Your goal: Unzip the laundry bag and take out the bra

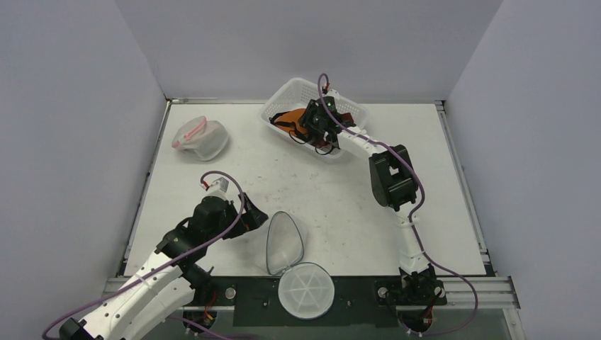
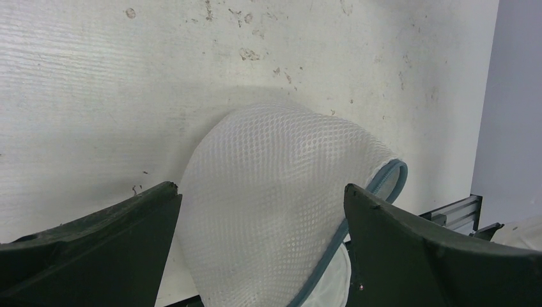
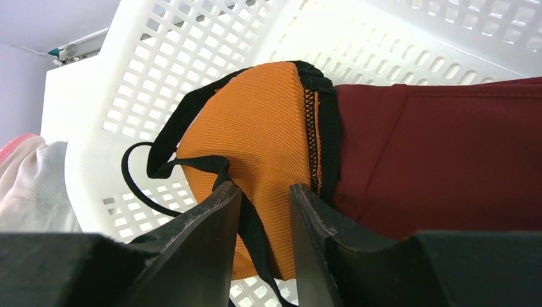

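An orange bra with black straps [image 3: 249, 121] lies in the white laundry basket [image 1: 283, 92] beside maroon fabric [image 3: 441, 153]. My right gripper is down on it, its fingers around a black strap and orange fabric. An empty-looking mesh bag with grey zipper edging [image 1: 283, 248] lies open at the front of the table, its round end [image 1: 306, 290] over the edge. My left gripper stands open above it, nothing between its fingers.
A white mesh bag with pink zipper [image 1: 202, 142] lies at the back left. The table's middle [image 1: 319, 191] and right side are clear. Walls surround the table.
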